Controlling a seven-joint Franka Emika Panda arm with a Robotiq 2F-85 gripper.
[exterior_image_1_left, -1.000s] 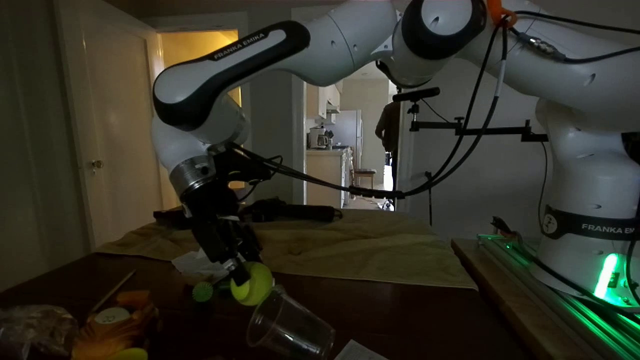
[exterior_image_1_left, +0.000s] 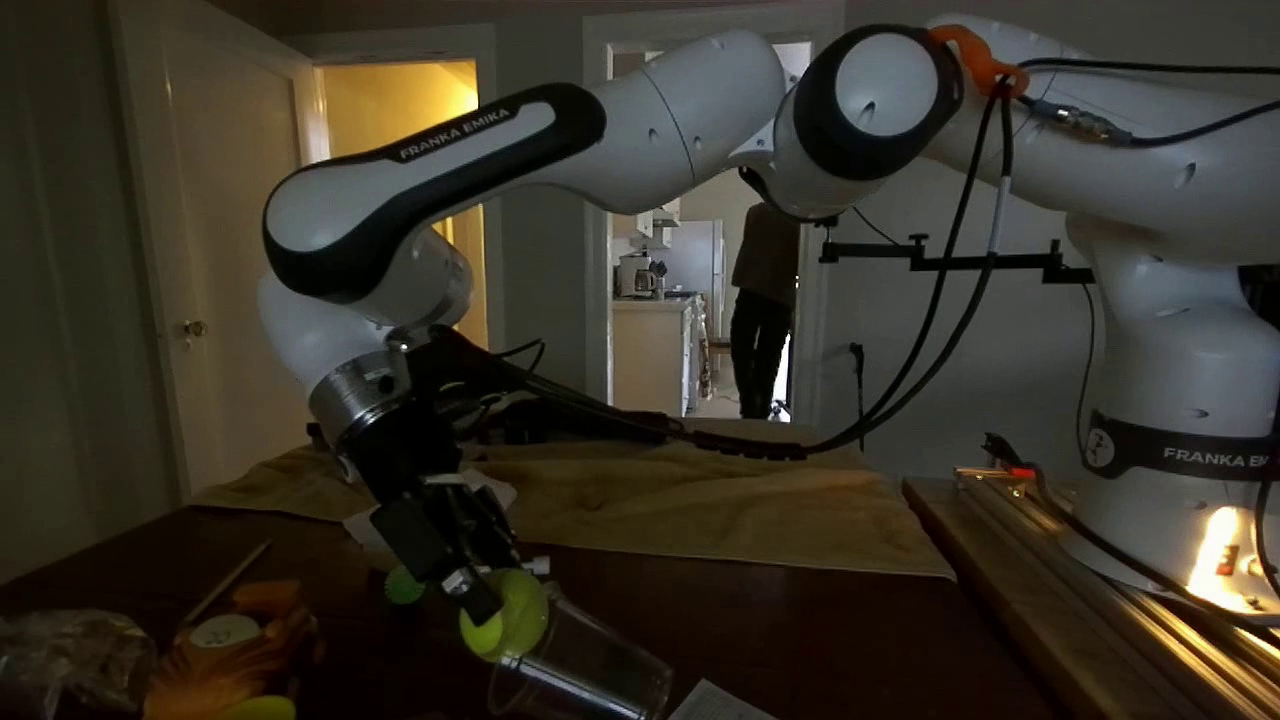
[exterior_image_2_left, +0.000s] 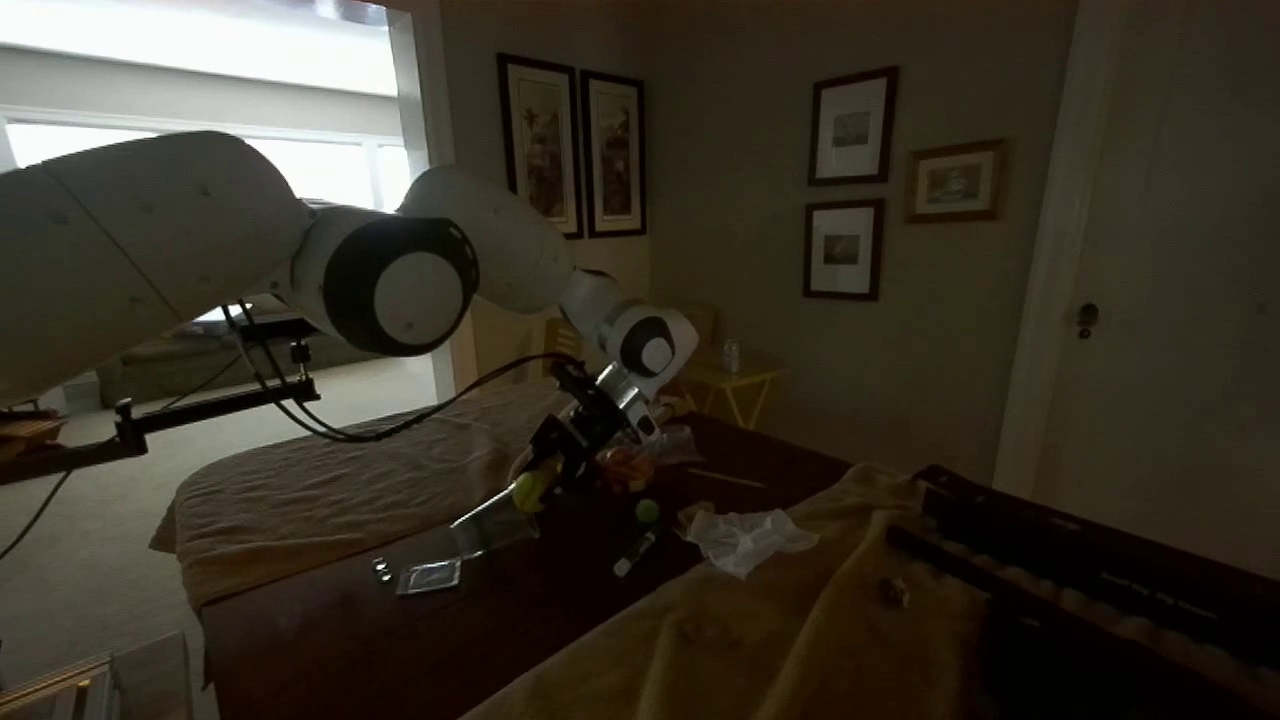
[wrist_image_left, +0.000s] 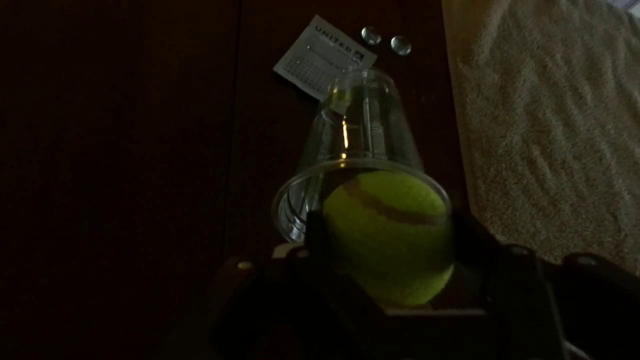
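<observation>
A yellow-green tennis ball (wrist_image_left: 390, 237) is held between the fingers of my gripper (exterior_image_1_left: 498, 606), which is shut on it. Just beyond the ball a clear plastic cup (wrist_image_left: 366, 135) lies on its side on the dark table, its mouth facing the gripper. In the wrist view the ball overlaps the cup's mouth; whether it is inside the rim or only against it I cannot tell. From the first exterior view the ball (exterior_image_1_left: 510, 618) shows at the cup's upper left rim, with the cup (exterior_image_1_left: 594, 672) reaching away to the right.
A white United packet (wrist_image_left: 324, 57) and two glass beads (wrist_image_left: 400, 45) lie beyond the cup's base. An orange object (exterior_image_1_left: 240, 636), a clear plastic bag (exterior_image_1_left: 72, 660) and a green spiky ball (exterior_image_1_left: 404, 584) are to the left. A tan towel (wrist_image_left: 540, 132) borders the table.
The gripper has come down with the ball, from above the cup's rim to its mouth. The arm has also tilted and shifted left. The base light went from green to warm white.
</observation>
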